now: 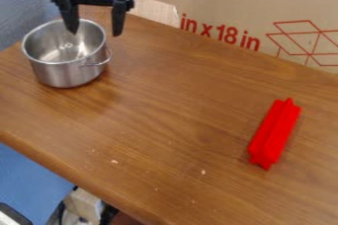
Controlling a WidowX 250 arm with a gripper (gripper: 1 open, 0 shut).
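Note:
My gripper hangs at the top left, open, its two dark fingers spread above the rim of a steel pot with a wire side handle. A red elongated object lies on the wooden table at the right, well apart from the gripper. The pot is empty.
The wooden table is clear through the middle. A cardboard panel with red print stands along the back. A blue surface lies beyond the table's front-left edge.

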